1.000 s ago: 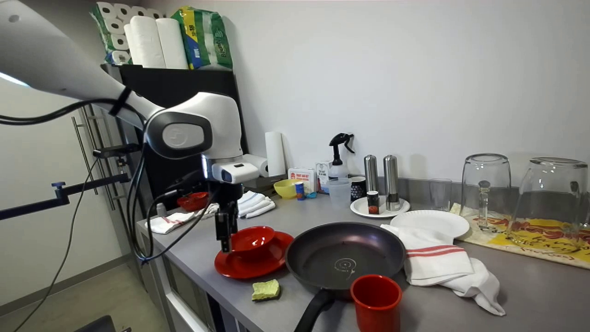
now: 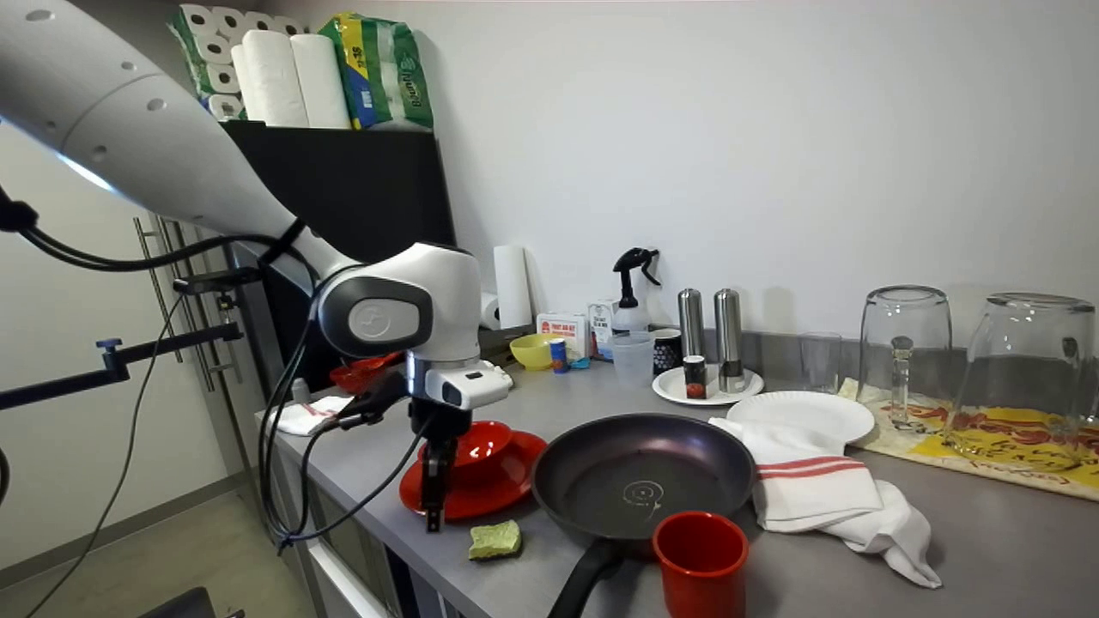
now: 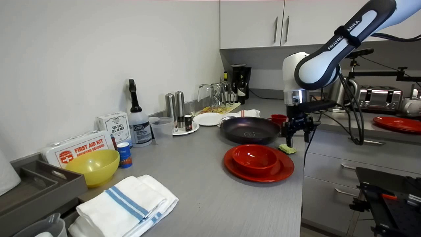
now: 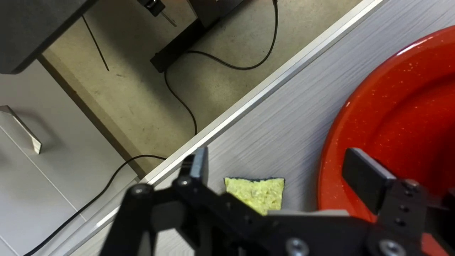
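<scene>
My gripper is open, its two fingers wide apart with nothing held between them. In the wrist view a yellow-green sponge (image 4: 260, 192) lies on the counter between the fingers' lines, partly covered by the gripper body. The right finger overlaps the red plate (image 4: 337, 158) in that view. From the first exterior side, the gripper (image 2: 434, 520) hangs just left of the sponge (image 2: 495, 540), in front of the red plate (image 2: 531, 453) that carries a red bowl (image 2: 482, 447). In the second exterior view the fingertips stand above the sponge (image 3: 287, 148), apart from it.
A dark frying pan (image 2: 644, 469) sits right of the plate, its handle toward the front, with a red cup (image 2: 702, 561) close by. A white towel (image 2: 819, 484) lies beyond the pan. The counter edge (image 4: 251, 108) runs close to the sponge. Open counter (image 3: 197, 189) lies left of the plate.
The arm has come down and moved right in the first exterior view, bringing my gripper closer to the sponge. Sponge, plate, bowl and pan have stayed in place.
</scene>
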